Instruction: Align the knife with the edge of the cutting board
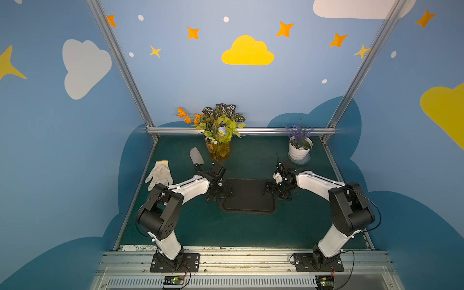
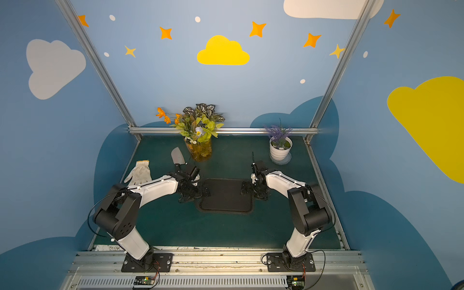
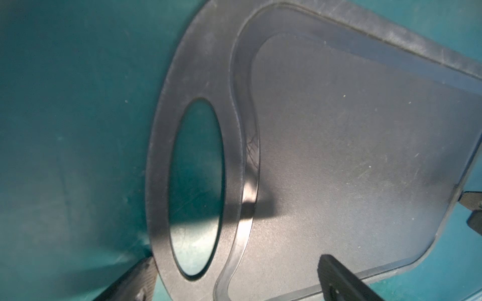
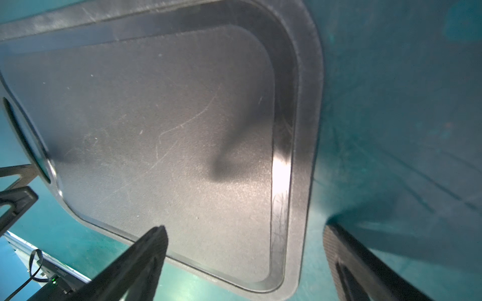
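The dark cutting board [image 1: 249, 195] lies flat at the middle of the table. In the left wrist view my left gripper is open, one finger just outside the board's slotted handle end [image 3: 160, 165] and the other over the board's surface. At the opposite end my right gripper is open too. Its fingers straddle the board's short rim [image 4: 296, 195], one over the board and one over the green table. The knife, with a grey broad blade [image 1: 196, 155], lies behind my left arm, which partly covers its dark handle.
A vase of flowers [image 1: 218, 149] stands behind the left gripper, close to the knife. At the back right is a white pot [image 1: 299, 149] with a purple plant. A white glove [image 1: 159, 174] lies at the left. The table in front of the board is clear.
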